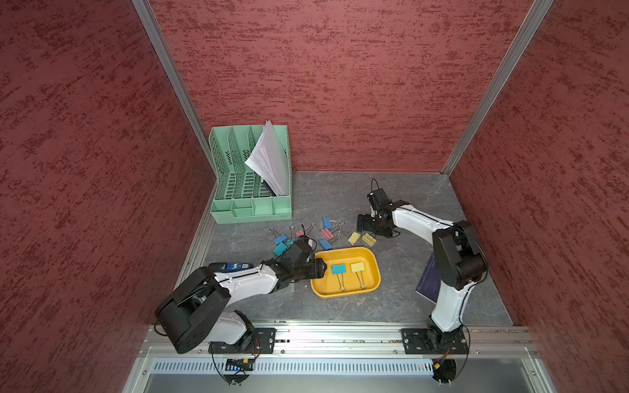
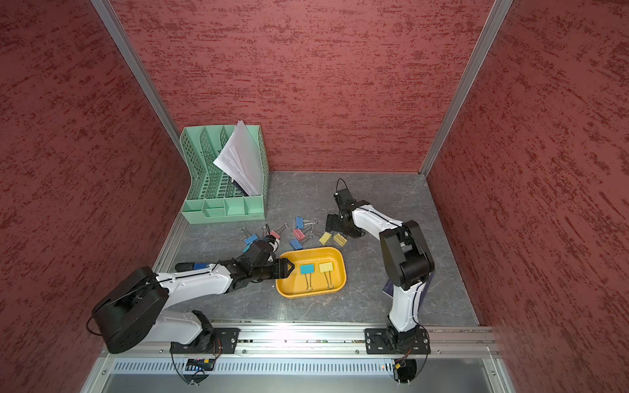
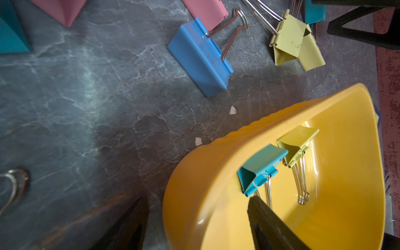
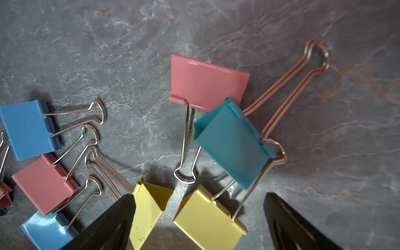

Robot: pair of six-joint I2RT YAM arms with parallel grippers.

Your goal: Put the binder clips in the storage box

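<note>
The yellow storage box (image 1: 376, 270) has one teal clip (image 3: 264, 160) and one yellow clip (image 3: 298, 139) lying in it. At the box's left rim, my left gripper is open; the rim passes between its fingers, with gaps on both sides. My right gripper stands open behind the box, above the table. Ahead of and between its fingers lie a yellow clip (image 4: 210, 223), a teal clip (image 4: 235, 145) and a pink clip (image 4: 208, 83). Another yellow clip (image 4: 145, 216) lies by its left finger. No clip is gripped.
More clips, including a blue clip (image 4: 29, 129) and a pink clip (image 4: 45, 183), are scattered behind the box and to its left. A green file rack (image 1: 252, 208) holding papers stands back left. A dark book (image 1: 429, 278) lies to the right, partly under the right arm.
</note>
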